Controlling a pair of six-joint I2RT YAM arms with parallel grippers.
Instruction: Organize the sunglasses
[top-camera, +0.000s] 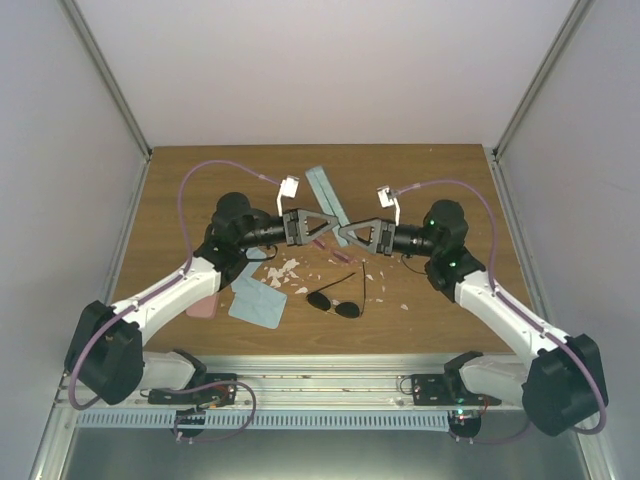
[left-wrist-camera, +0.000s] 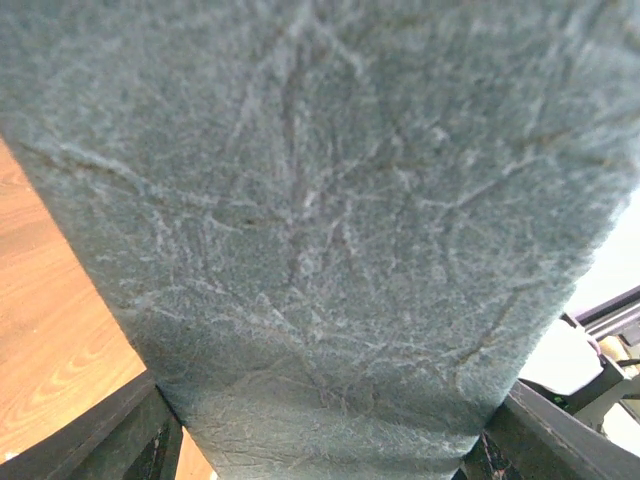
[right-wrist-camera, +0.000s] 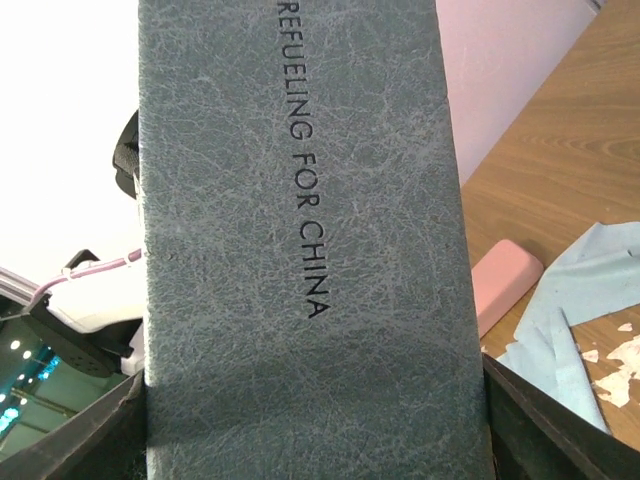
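Observation:
A long grey-blue glasses case is held up between the two arms, with a dark slit along its length in the top view. My left gripper is closed across its left part; the grey face fills the left wrist view, its edges against the fingers. From the other side, my right gripper grips the case by both edges, and the lettering "REFUELING FOR CHINA" shows. Dark sunglasses lie on the table in front with their temples spread. The inside of the case is hidden.
Light blue cloths and a pink box lie at the left of the wooden table. Pale scraps are scattered at the middle, near small pink pieces. The table's right front is mostly clear.

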